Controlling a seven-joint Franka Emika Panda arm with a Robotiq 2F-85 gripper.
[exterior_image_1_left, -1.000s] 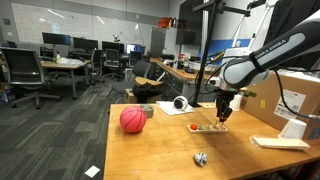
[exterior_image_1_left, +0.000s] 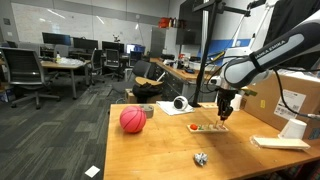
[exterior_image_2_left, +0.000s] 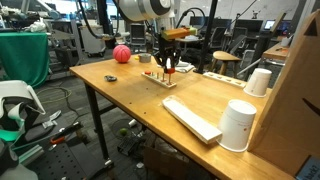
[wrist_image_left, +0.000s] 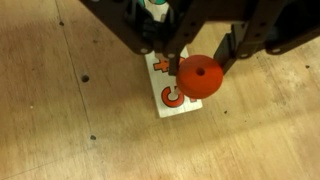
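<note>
A round orange-red piece (wrist_image_left: 200, 76) with a dark hole in its middle sits between the fingertips of my gripper, which is shut on it. Beneath it in the wrist view lies a pale wooden board (wrist_image_left: 166, 92) with red printed digits, partly hidden by the piece and the fingers. The same board (exterior_image_1_left: 208, 128) rests on the table in exterior view 1, with a red piece at its left end. In exterior view 2 the red piece (exterior_image_2_left: 171, 70) shows under the gripper, over the right part of the board (exterior_image_2_left: 158, 81). Whether it touches a peg, I cannot tell.
A pink-red ball (exterior_image_1_left: 133, 119) stands at the table's left, and a small silvery crumpled object (exterior_image_1_left: 201, 158) lies near the front. A long white block (exterior_image_2_left: 192, 120) and white cups (exterior_image_2_left: 237, 125) occupy the other end. The table's front middle is clear.
</note>
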